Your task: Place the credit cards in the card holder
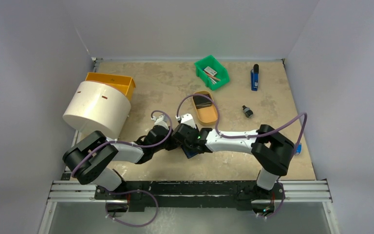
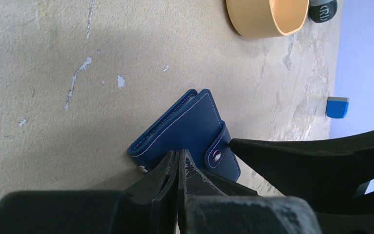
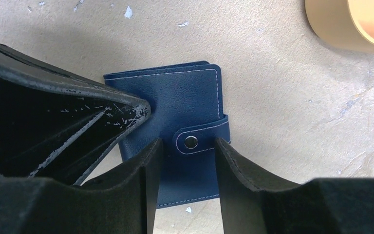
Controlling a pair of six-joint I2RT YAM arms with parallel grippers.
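The dark blue card holder (image 3: 190,97) lies folded on the table, its strap (image 3: 204,136) snapped across the open-edged side with a round metal stud. My right gripper is above it, fingers apart, the stud showing between the fingertips. My left gripper is shut, its tips over the near part of the same holder (image 2: 180,129); nothing shows between them. A left finger (image 3: 126,105) reaches across the holder's left side in the right wrist view. In the top view the arms mostly cover the holder (image 1: 190,152). No loose credit card can be made out.
A tan container (image 1: 208,116) with dark items stands behind the grippers. Further back are a green bin (image 1: 225,77) with several small things, a blue stapler-like object (image 1: 254,80) and a dark knob (image 1: 247,111). A white cylinder (image 1: 97,108) and yellow bin (image 1: 126,85) fill the left.
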